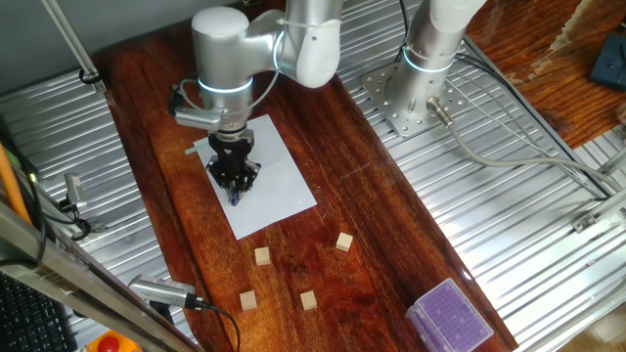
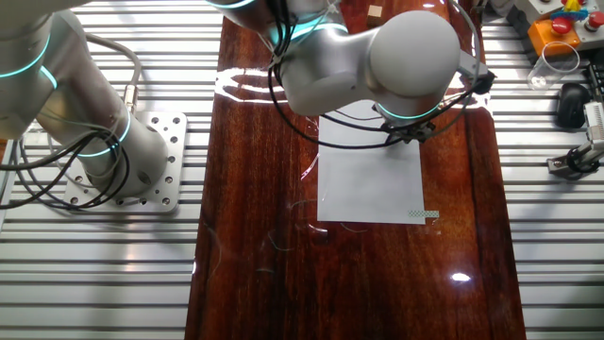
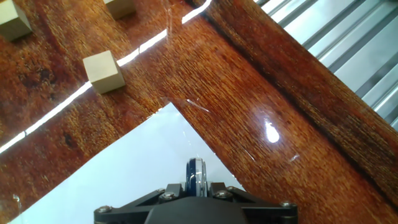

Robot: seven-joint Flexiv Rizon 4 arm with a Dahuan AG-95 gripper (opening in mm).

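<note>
My gripper (image 1: 235,184) points down over the left part of a white sheet of paper (image 1: 279,186). Between its fingers stands a slim dark blue and silver object, pen-like (image 3: 196,175), and the fingers are shut on it. Its lower end shows as a bluish tip under the gripper in exterior view 1; whether it touches the paper I cannot tell. No marks are visible on the part of the sheet that shows. In exterior view 2 the arm hides most of the gripper, with the paper (image 2: 368,179) below it.
Several small wooden cubes lie beyond the paper's edge, one wooden cube (image 3: 104,71) close to its corner. A purple-lidded box (image 1: 452,318) sits near the table's edge. A camera on a mount (image 1: 163,290) stands opposite. Wood (image 1: 381,225) with a few small wooden cubes on it lies between paper and box.
</note>
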